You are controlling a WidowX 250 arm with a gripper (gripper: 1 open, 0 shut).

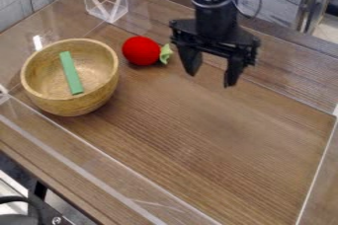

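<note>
The robot's dark gripper (212, 66) hangs over the upper middle of the wooden table (211, 150), its two fingers pointing down and apart. I cannot make out anything between them. Just left of it lies a red round object (140, 50) with a small green part on its right, like a tomato or strawberry toy. A tan wooden bowl (93, 99) at the left holds a green bar-shaped item (70, 73).
A clear, angular container or stand (106, 2) is at the back left. A black cable or ring shows at the bottom left corner. The right and front of the table are clear.
</note>
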